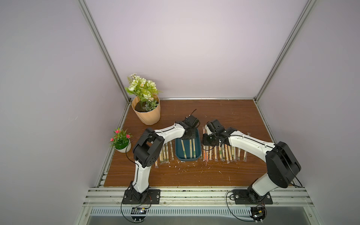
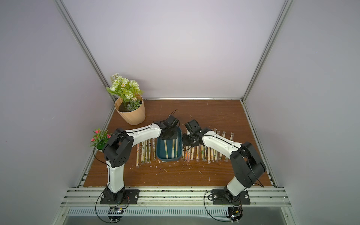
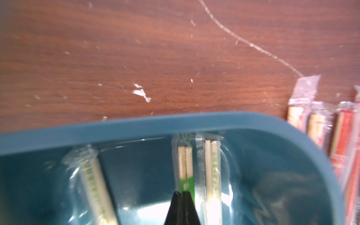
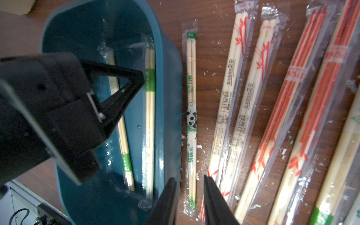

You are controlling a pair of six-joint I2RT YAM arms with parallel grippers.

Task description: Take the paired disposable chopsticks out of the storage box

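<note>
The teal storage box [image 1: 178, 153] holds wrapped chopstick pairs: one [image 3: 95, 187] at its left and two close together, the middle one [image 3: 185, 161] and the right one [image 3: 213, 176]. My left gripper is over the box, fingertips at the middle pair in the left wrist view, shut; whether anything is pinched between them is not visible. My right gripper hangs open just right of the box, above wrapped pairs lying on the table.
Wrapped chopsticks [image 2: 195, 153] line both sides of the box. A large flower pot [image 1: 146, 116] stands back left, a small plant [image 1: 121, 144] at the left edge. The table's back right is clear.
</note>
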